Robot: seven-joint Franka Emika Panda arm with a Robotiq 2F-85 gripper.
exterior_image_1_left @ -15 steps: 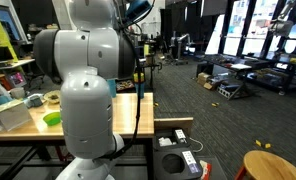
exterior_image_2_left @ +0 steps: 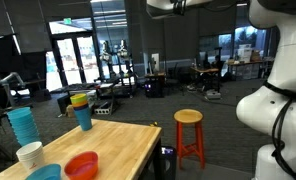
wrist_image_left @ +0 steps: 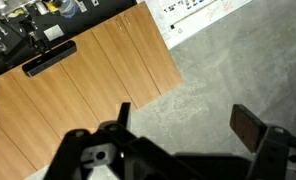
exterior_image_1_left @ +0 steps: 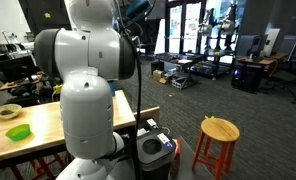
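Observation:
In the wrist view my gripper is open, its two dark fingers wide apart and nothing visible between them. Behind them lie grey floor and a wooden surface. On the wooden table (exterior_image_2_left: pixel 118 145) in exterior view 2 are a red bowl (exterior_image_2_left: pixel 83 166), a teal bowl (exterior_image_2_left: pixel 45 172), a white cup (exterior_image_2_left: pixel 30 153) and a tall teal cup stack (exterior_image_2_left: pixel 23 125). A blue cup (exterior_image_2_left: pixel 83 117) there carries yellow and green pieces on top. Exterior view 1 shows a green bowl (exterior_image_1_left: pixel 18 132) at the left. The gripper cannot be made out in the exterior views.
A red-legged wooden stool (exterior_image_1_left: pixel 219 130) stands on open grey floor, right of a grey box-like unit (exterior_image_1_left: pixel 153 148) by the arm's base. Desks and chairs line the far wall. The white arm (exterior_image_1_left: pixel 86 110) blocks part of the table.
In exterior view 1 the room has swung leftward past the arm: table, green bowl and stool all sit further left. The arm's lower part keeps nearly the same place in the picture.

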